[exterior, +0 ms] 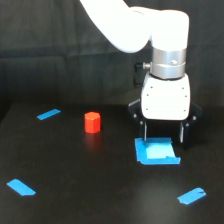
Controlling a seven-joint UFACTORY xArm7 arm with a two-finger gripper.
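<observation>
My gripper [163, 138] points downward at the right of the camera view, its two dark fingers set wide apart. Nothing shows between them, so it is open. A bright blue square [150, 158] lies on the dark table, below and partly behind the fingertips as seen here. A paler patch shows on the square's upper part. To the left, well apart from the gripper, stands a small red block [93, 122].
Blue strips lie flat on the black table: one at the back left [49, 114], one at the front left [21, 187] and one at the front right [191, 196]. The table's middle and front centre are clear.
</observation>
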